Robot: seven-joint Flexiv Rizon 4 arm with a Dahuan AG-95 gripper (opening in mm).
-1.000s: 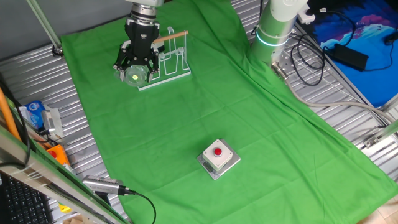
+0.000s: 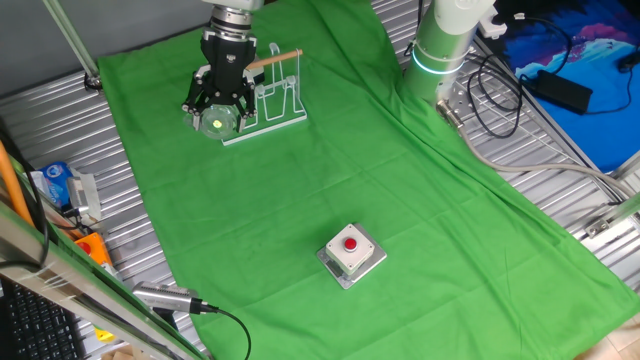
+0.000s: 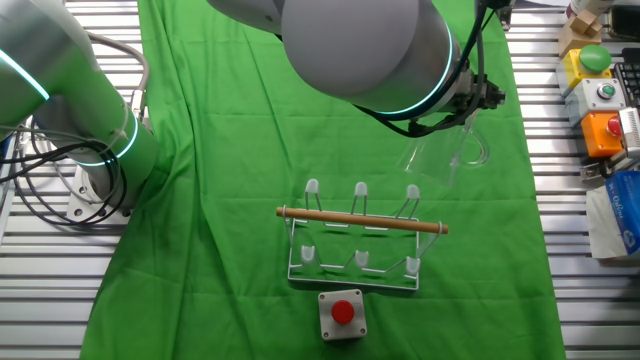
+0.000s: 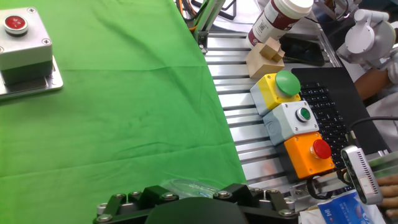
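Observation:
A clear glass cup (image 2: 217, 124) sits between the dark fingers of my gripper (image 2: 219, 108), which is shut on it near the far left of the green cloth. In exterior view 2 the cup (image 3: 432, 155) shows faintly below the arm, tilted, with its handle on the right; the arm hides most of the gripper. Only a clear curved edge of the cup (image 4: 189, 186) appears at the bottom of the wrist view, between the fingers. Close by stands a white wire rack (image 3: 353, 282) with a wooden bar (image 3: 360, 217) and no cups on it.
A white box with a red button (image 2: 350, 247) stands on the cloth, well clear of the gripper. Beyond the cloth's edge are a yellow box with a green button (image 4: 277, 90), an orange box (image 4: 306, 155) and a keyboard (image 4: 323, 102). The middle of the cloth is free.

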